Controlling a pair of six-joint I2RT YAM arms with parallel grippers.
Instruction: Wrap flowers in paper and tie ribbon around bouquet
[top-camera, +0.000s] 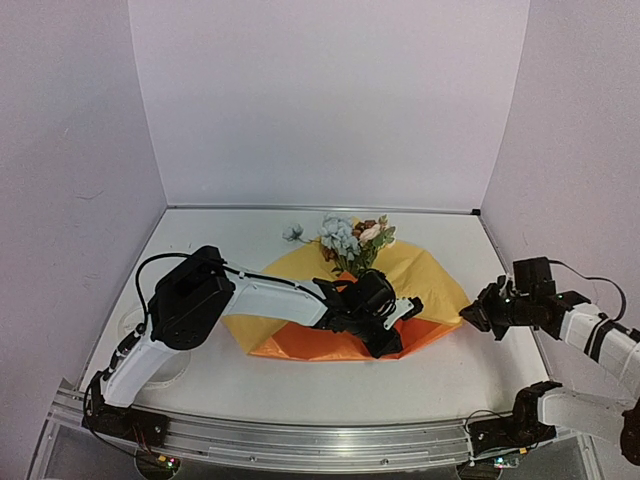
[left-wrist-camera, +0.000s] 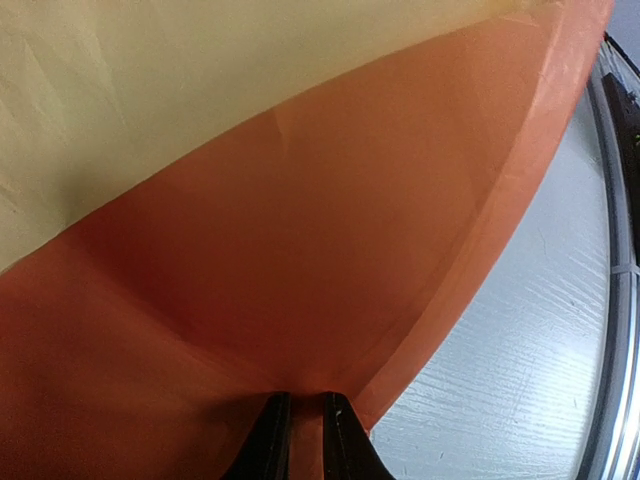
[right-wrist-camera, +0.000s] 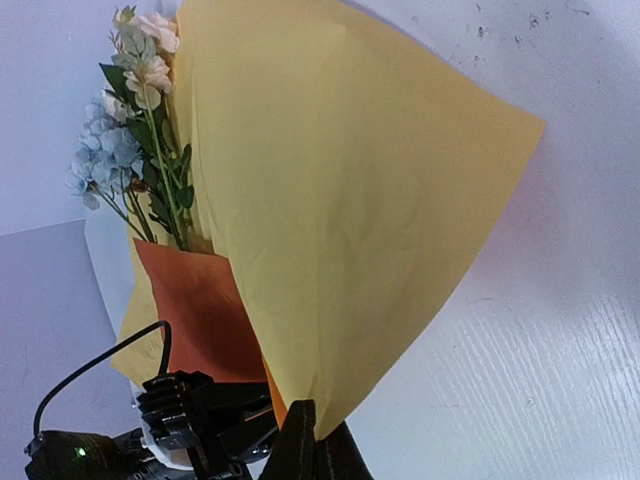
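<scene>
The bouquet of fake flowers (top-camera: 345, 240), with blue and pale blooms, lies on yellow and orange wrapping paper (top-camera: 425, 275). My left gripper (top-camera: 398, 335) is down at the paper's orange lower part, its arm crossing over the sheet. In the left wrist view its fingers (left-wrist-camera: 272, 430) stand a small gap apart with orange paper showing between and around them; whether they pinch it cannot be told. At the right corner my right gripper is shut on the yellow paper's edge, which runs down into its fingers. The stem ends are hidden behind the left arm.
Bare white table (top-camera: 290, 390) lies in front of the paper. A metal rail (top-camera: 330, 440) runs along the front edge. Walls close in the left, right and back. A round, pale thing (top-camera: 165, 368) lies partly under the left arm.
</scene>
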